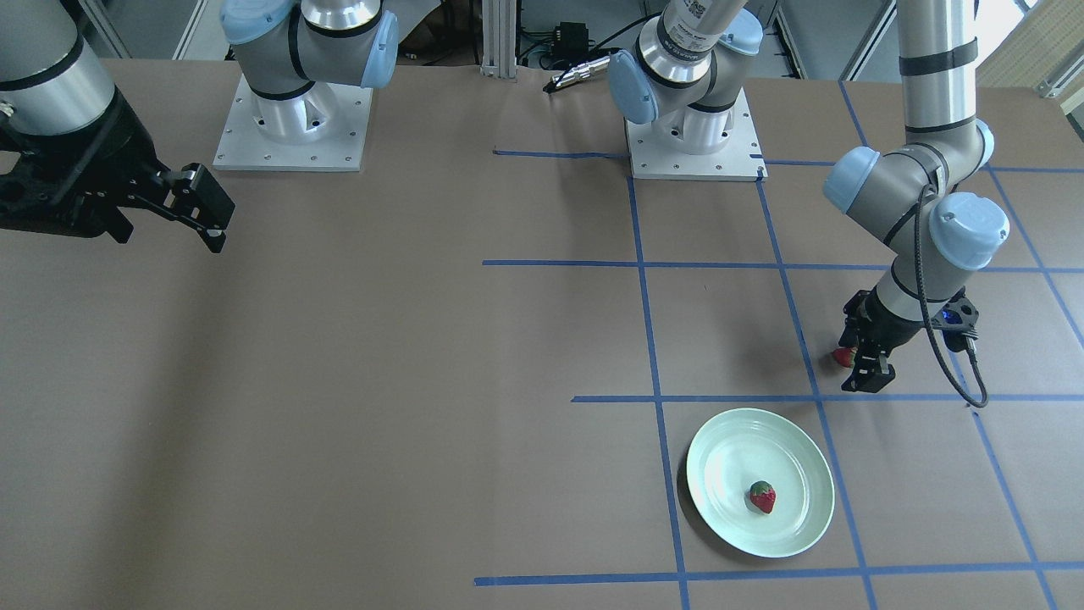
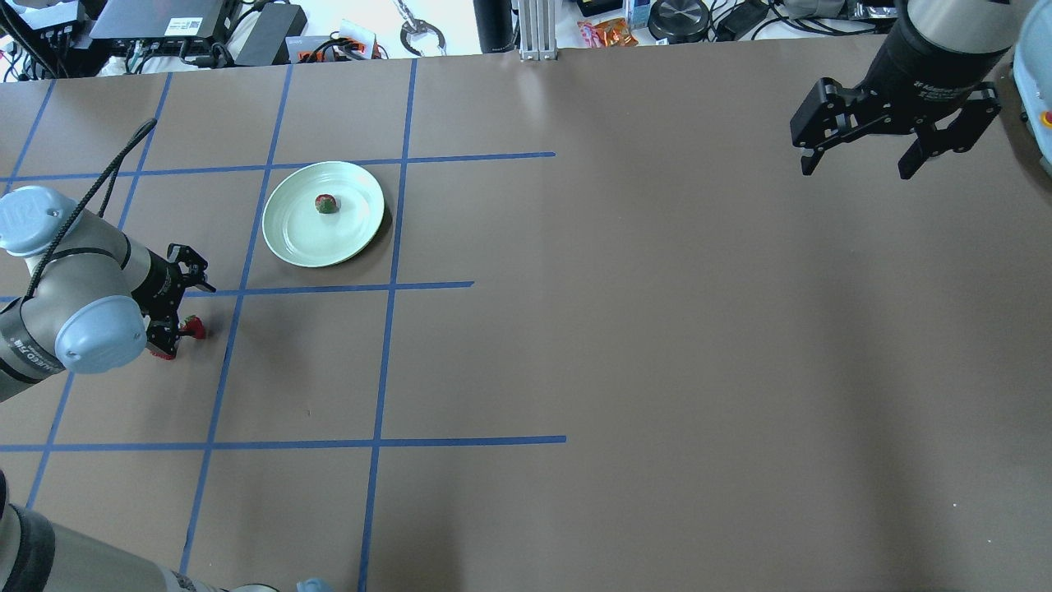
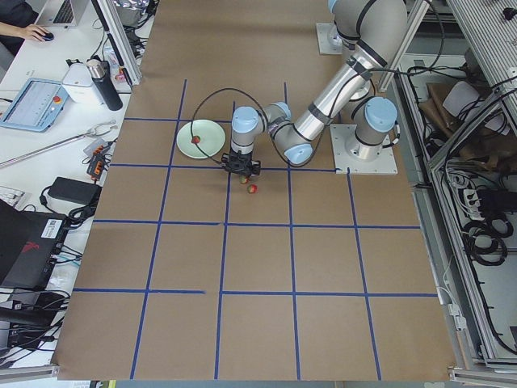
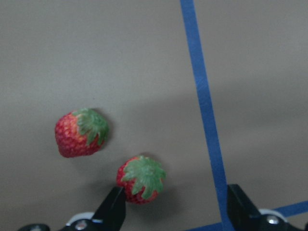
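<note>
My gripper hangs low over two strawberries on the taped table, its fingers spread open with nothing held. In the left wrist view one strawberry [image 4: 142,179] sits by the left finger and the other [image 4: 77,134] lies further up and left. In the front view the gripper [image 1: 864,361] partly hides them; one red berry [image 1: 843,356] shows. A pale green plate [image 1: 732,457] holds a third strawberry [image 1: 762,497] nearer the front camera.
A second, black gripper [image 2: 878,138] hangs at the other end of the table. Other arm bases [image 1: 696,163] stand along one edge. The middle of the table [image 2: 671,345] is bare.
</note>
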